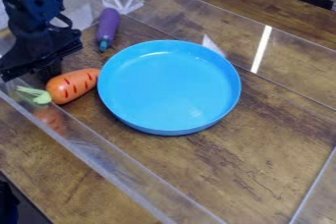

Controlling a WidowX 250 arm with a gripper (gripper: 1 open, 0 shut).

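Observation:
My black gripper (34, 63) hangs at the far left, over the inside edge of the clear-walled area, just behind an orange carrot (73, 84) with green top. Its fingers are shut; whether anything thin is between them is hidden. A blue round plate (168, 87) sits to the right of the carrot. A purple eggplant-like toy (108, 28) lies behind, near the upper left.
Clear plastic walls border the wooden surface (250, 169) on the left, back and right. Bare wood is free at the right and front of the plate.

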